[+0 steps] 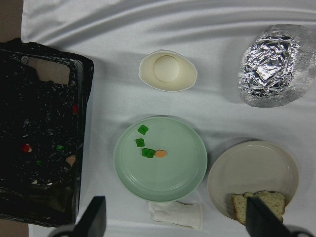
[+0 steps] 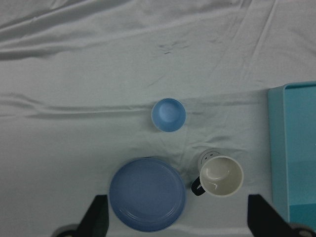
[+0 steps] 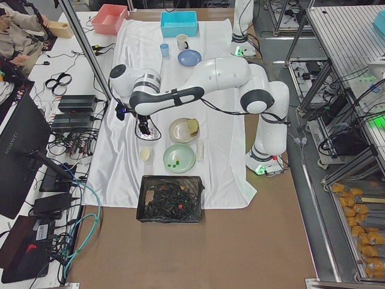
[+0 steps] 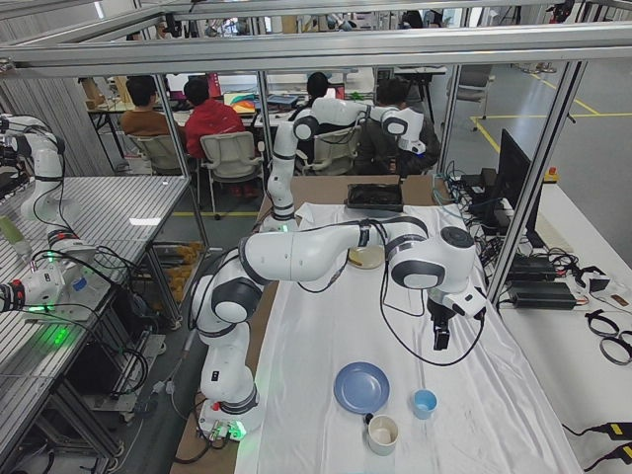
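My left gripper hangs open above a green plate (image 1: 158, 175) with green squares and an orange piece, a beige plate (image 1: 249, 168) with bread (image 1: 266, 202), an oval cream container (image 1: 180, 79), foil (image 1: 271, 69) and a black lined tray (image 1: 34, 123) with scraps. A white folded item (image 1: 175, 215) lies below the green plate. My right gripper is open above a blue plate (image 2: 147, 195), a blue cup (image 2: 168, 115) and a white mug (image 2: 222, 177).
A teal bin (image 3: 179, 24) stands at the far end of the white cloth (image 3: 120, 186). Monitor, cables and a metal post line one side.
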